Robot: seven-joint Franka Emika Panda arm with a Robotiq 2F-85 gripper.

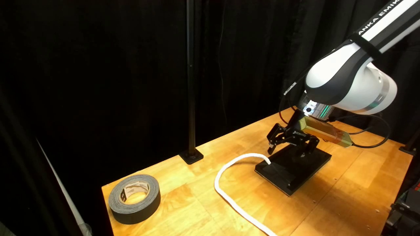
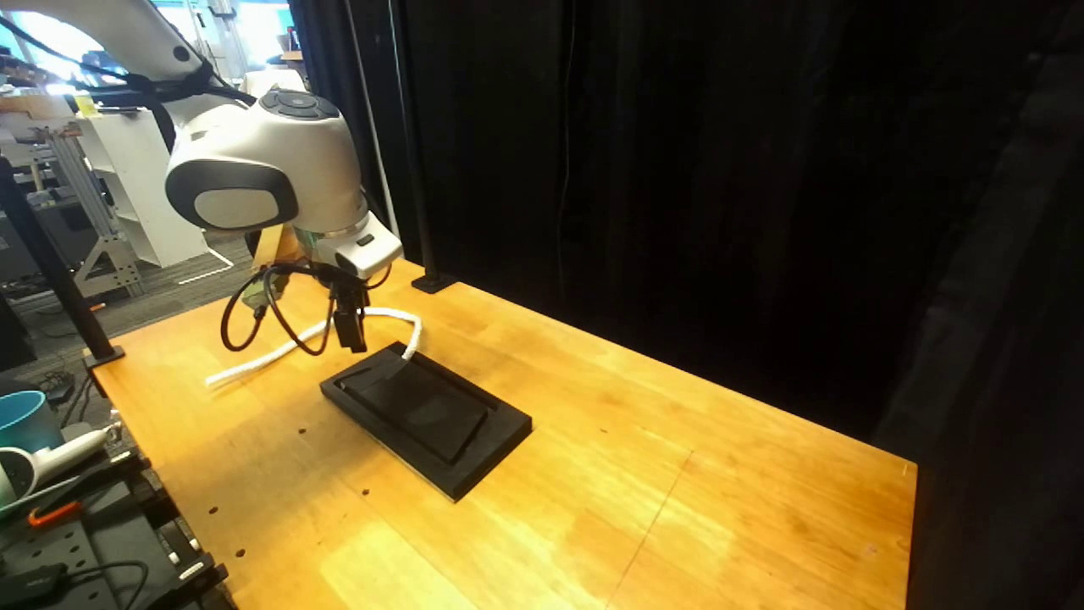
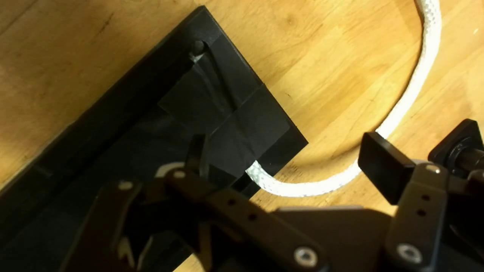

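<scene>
A white rope curves over the wooden table, one end lying at the corner of a flat black board. Seen from the wrist, that end of the rope meets the board's edge beside a strip of black tape. My gripper hangs over the board with its fingers spread apart. In the wrist view one fingertip stands beside the rope, and the other is over the dark board. Nothing shows between them except the rope and board below. Whether a finger touches the rope I cannot tell.
A roll of grey tape lies at the table's far left corner. A black post rises from the back edge, before black curtains. The table is bare on the right in the second exterior view.
</scene>
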